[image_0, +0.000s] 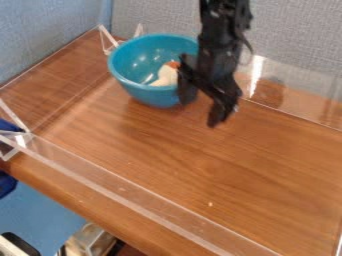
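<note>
A teal bowl (134, 60) stands at the back left of the wooden table (187, 175). Inside it is a pale, orange-topped object (166, 74), partly hidden. My black gripper (203, 99), blurred, reaches down from the top at the bowl's right side, overlapping it in view, its fingers open. I cannot tell whether it touches the bowl, and I see nothing held in it.
Clear rails edge the table along the back and front left. A dark blue item (10, 128) is at the left edge. The middle and right of the table are clear.
</note>
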